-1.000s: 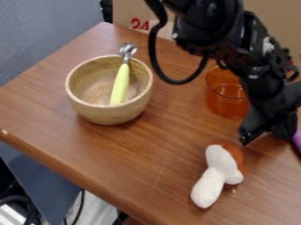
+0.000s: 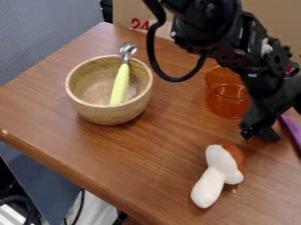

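The black arm reaches down from the top right, its gripper (image 2: 261, 127) low over the table on the right, beside an orange translucent cup (image 2: 226, 93); whether it is open or shut is hard to see. A purple object (image 2: 293, 131) lies at the right edge, close by the gripper. A wooden bowl (image 2: 91, 98) on the left holds a scoop with a pale yellow handle (image 2: 120, 83). A white and orange mushroom toy (image 2: 216, 177) lies toward the front.
The wooden table (image 2: 129, 167) has free room at its centre and front left. Its left edge runs diagonally, with cables below it. A cardboard box (image 2: 188, 18) stands behind.
The arm and gripper have shifted slightly to the left since a second ago, uncovering more of the purple object. The bowl, cup and mushroom toy have not moved.
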